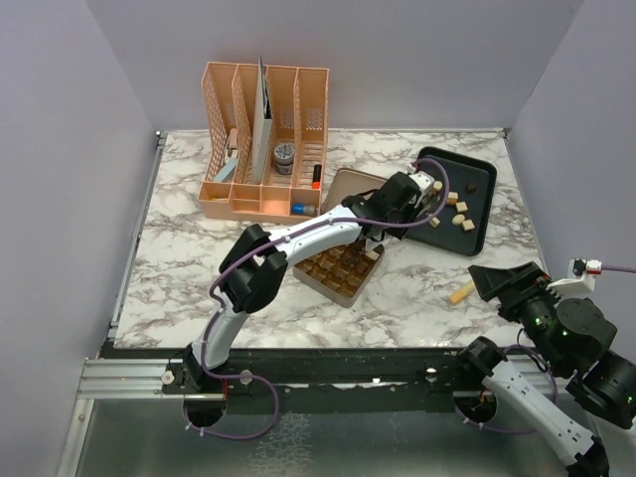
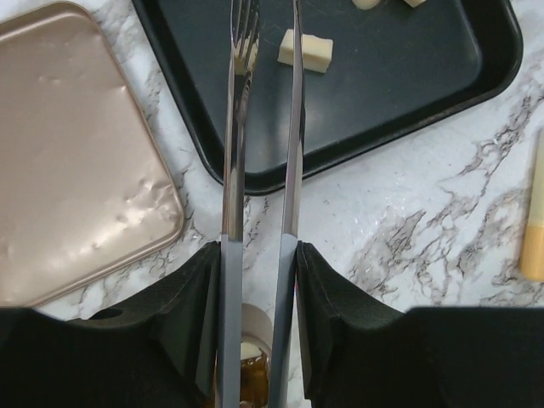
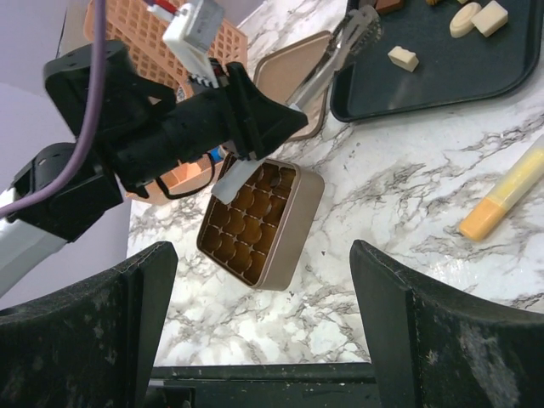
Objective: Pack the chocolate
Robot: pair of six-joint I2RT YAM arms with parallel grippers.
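My left gripper is shut on metal tongs (image 2: pixel 292 195), whose tips reach over the black tray (image 2: pixel 391 85) at the back right. Pale chocolate pieces (image 2: pixel 308 51) and darker ones (image 3: pixel 389 4) lie in that tray. One pale piece is partly hidden behind the tongs' fork end. The brown compartment box stands below my left arm, with a pale piece in one cell in the left wrist view. My right gripper (image 1: pixel 507 283) stands open at the front right, nothing between its fingers.
A beige flat tray (image 2: pixel 85 170) lies left of the black tray. A peach organiser (image 1: pixel 248 204) stands at the back left. A yellow-tipped tube (image 3: pixel 484 217) lies on the right. The table's left part is otherwise clear.
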